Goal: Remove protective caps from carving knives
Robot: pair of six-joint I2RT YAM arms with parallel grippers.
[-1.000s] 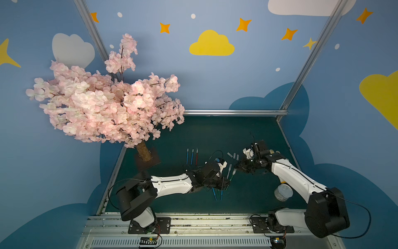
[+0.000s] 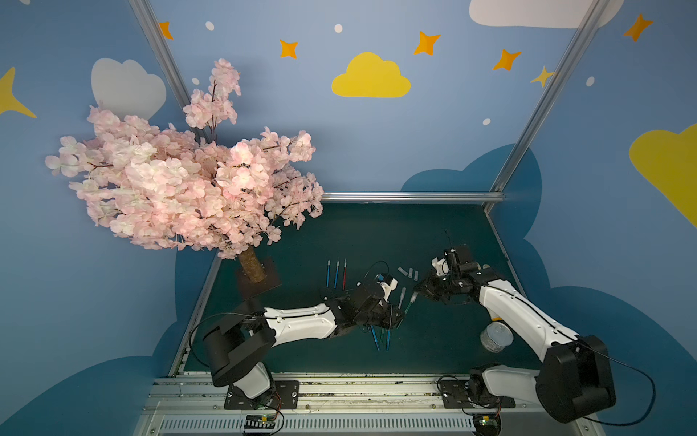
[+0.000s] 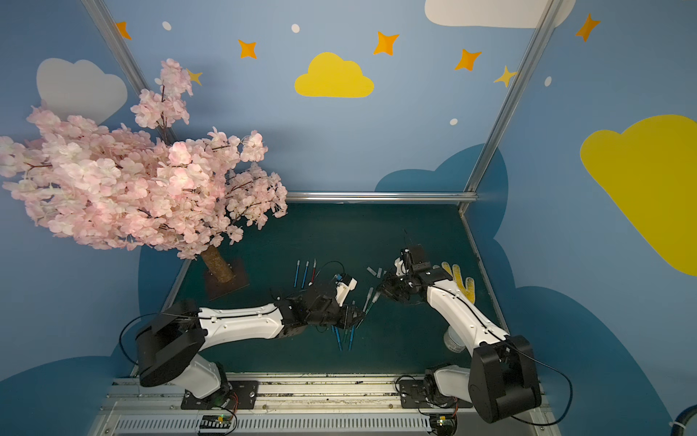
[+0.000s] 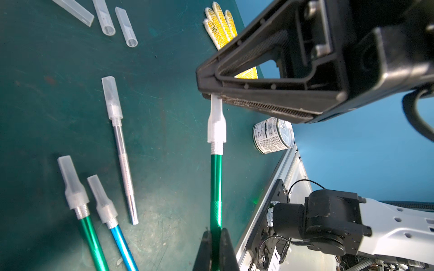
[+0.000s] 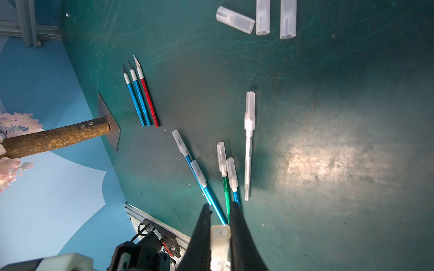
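In the left wrist view a green knife (image 4: 216,185) stands between the fingertips of my left gripper, which is shut on its handle. A translucent cap (image 4: 217,124) covers the knife's blade end. My right gripper is shut on the far tip of that cap; the cap also shows between its fingers in the right wrist view. The cap still sits against the knurled collar. On the mat lie a capped silver knife (image 5: 248,149), a capped green knife (image 4: 92,239) and several capped blue knives, one blue knife (image 4: 121,244) beside the green.
Three loose caps (image 5: 288,18) lie on the mat. A bare red knife (image 5: 149,101) and two bare blue knives (image 5: 134,99) lie in a row near the tree (image 5: 67,135). A can (image 2: 496,337) and a yellow glove (image 3: 462,283) are at the right.
My right gripper has shifted slightly to the right, with the cap it holds. The left arm looks unmoved, and the knives and caps on the mat stay in place.
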